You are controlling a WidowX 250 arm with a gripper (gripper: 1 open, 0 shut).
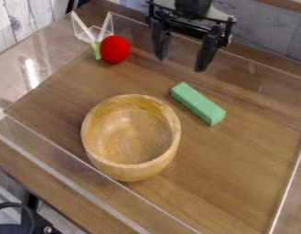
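Note:
My black gripper [185, 47] hangs at the top centre, its two fingers spread apart with nothing visible between them. Below it and a little right lies a green block [198, 103] on the wooden surface. A round wooden bowl [131, 156] sits empty in the lower middle. A red ball [114, 48] is to the gripper's left, beside some clear, folded plastic with a green part [96, 47].
The wooden table [238, 174] is clear on the right and far left of the bowl. Raised edges run along the left, back and right. A dark cable shows at the bottom left.

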